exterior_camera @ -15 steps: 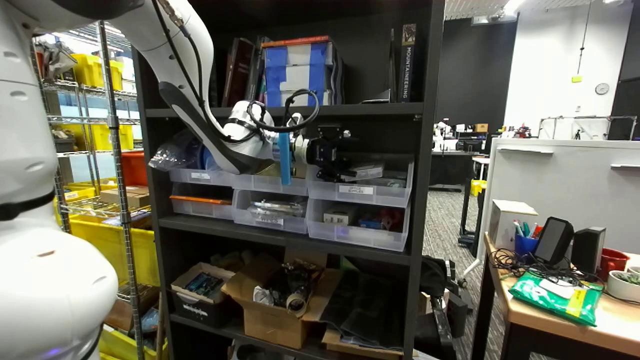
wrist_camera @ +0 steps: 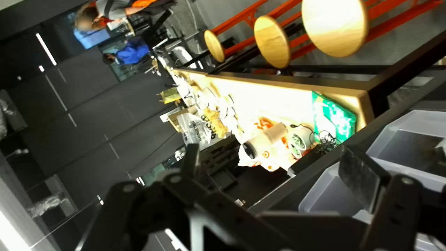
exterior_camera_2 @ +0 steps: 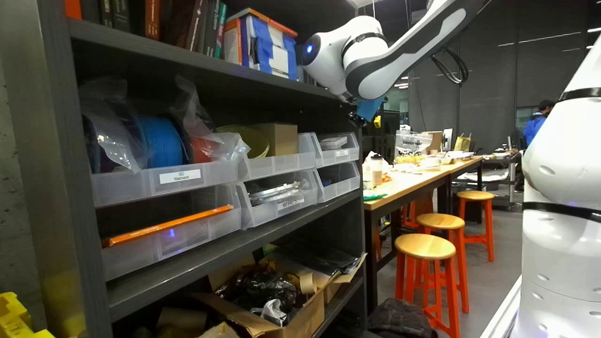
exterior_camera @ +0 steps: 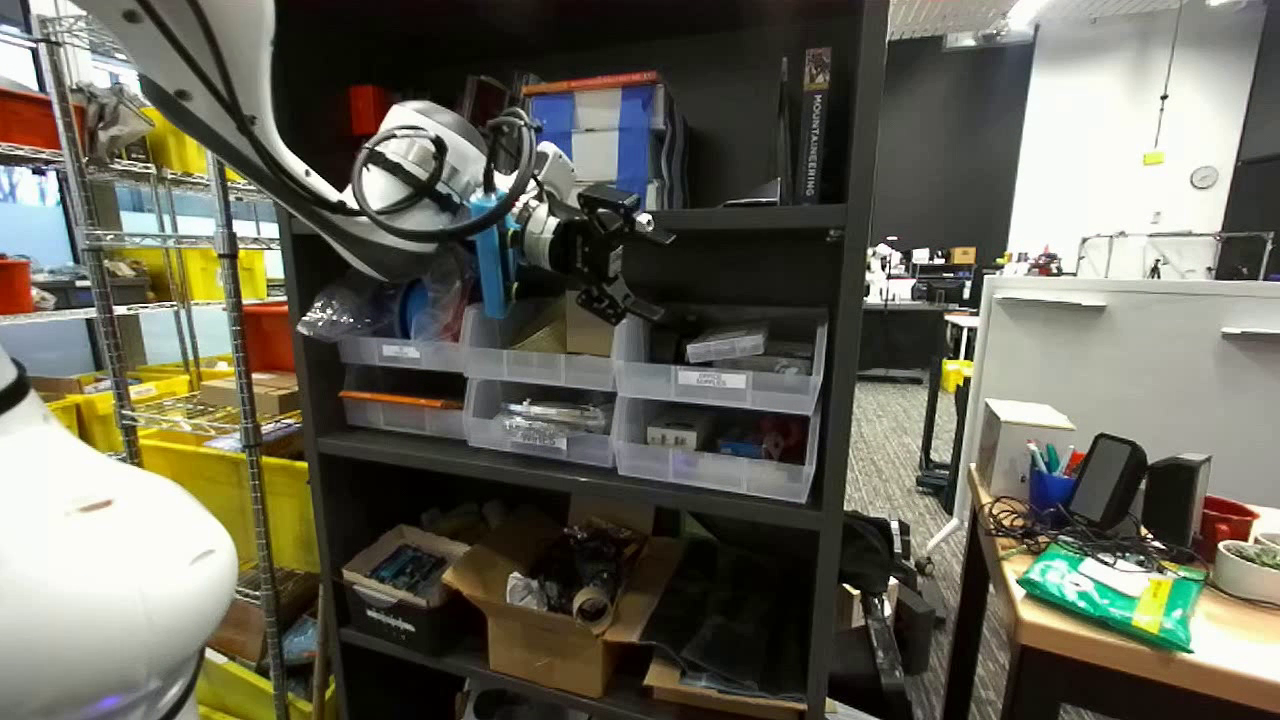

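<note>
My gripper [exterior_camera: 648,269] hangs in front of the dark shelf unit, its fingers wide apart with nothing between them. In exterior view 1 it is near the upper shelf board, above and left of the clear bin labelled office supplies [exterior_camera: 711,379]. A flat pale box [exterior_camera: 728,344] lies in that bin. Both fingers [wrist_camera: 360,177] show in the wrist view, apart, with the clear bins at the right edge. From exterior view 2 the gripper [exterior_camera_2: 357,119] is small and partly hidden beneath the arm, so its fingers are unclear there.
Other clear bins hold filament spools [exterior_camera_2: 160,141], wires [exterior_camera: 546,414] and an orange strip [exterior_camera_2: 169,225]. Books and a blue-and-white stack [exterior_camera: 596,126] stand on the shelf above. Cardboard boxes [exterior_camera: 546,648] fill the lower shelf. A desk [exterior_camera: 1152,666] stands to the right, beyond an open aisle.
My gripper has moved up and left, away from the office supplies bin, and tilted. Its fingers now show spread apart. The flat pale box remains in the bin.
</note>
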